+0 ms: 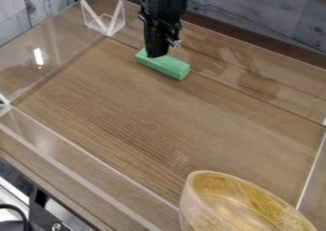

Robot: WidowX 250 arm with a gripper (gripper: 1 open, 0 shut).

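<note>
A green block (167,68) lies flat on the wooden table near the back middle. My black gripper (156,49) hangs just above and behind its left end, at the top of the view. Whether its fingers are open or shut is too small to tell.
A yellow bowl (230,206) sits at the front right. A clear plastic object (105,15) stands at the back left. Dark cables lie beyond the table's lower left edge. The middle and front left of the wooden table (128,130) are clear.
</note>
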